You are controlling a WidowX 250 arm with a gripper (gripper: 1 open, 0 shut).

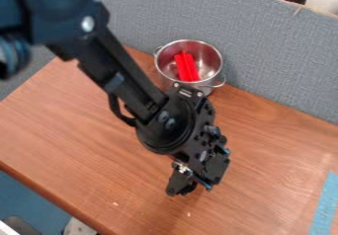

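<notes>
A black robot arm reaches in from the upper left to the middle of the wooden table. Its gripper [195, 180] is low over the wood, right of centre, angled downward; its fingertips are dark and small, and whether they are apart is hard to make out. Behind the arm, a steel pot [171, 58] with side handles stands near the grey back panel, holding red objects [187, 66]. The arm hides the lower part of the pot's surroundings.
A grey padded panel [278, 61] runs along the table's back. Bare wood [66, 140] lies left and right of the arm. A blue strip [323, 201] is at the right edge. The table's front left edge borders a dark blue floor.
</notes>
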